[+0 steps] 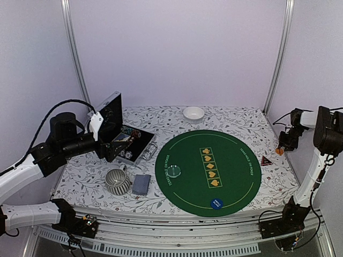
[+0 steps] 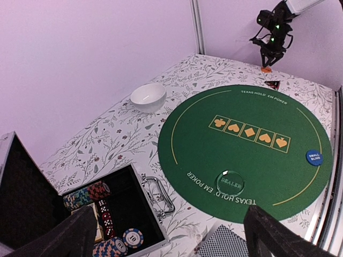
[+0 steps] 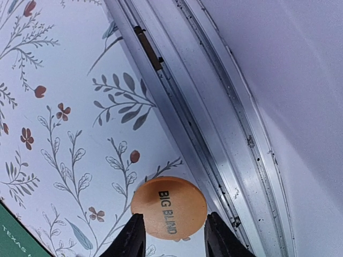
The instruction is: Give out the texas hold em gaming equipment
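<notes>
The green poker mat [image 1: 236, 166] carries a clear dealer button [image 1: 173, 171] and a blue small blind button [image 1: 216, 203]. An orange big blind button [image 3: 168, 206] lies at the table's right edge, just beyond my right gripper; its fingertips are at the button's near rim, and whether they grip it I cannot tell. A dark triangular piece [image 1: 266, 160] lies beside the mat. My left gripper [image 1: 112, 150] hangs open over the chip case [image 2: 150, 227], which holds chips and cards.
A white bowl [image 1: 193, 111] stands at the back, a striped pot [image 1: 117, 184] and grey cloth [image 1: 141, 187] at the front left. The back right of the table is clear. Walls border the table.
</notes>
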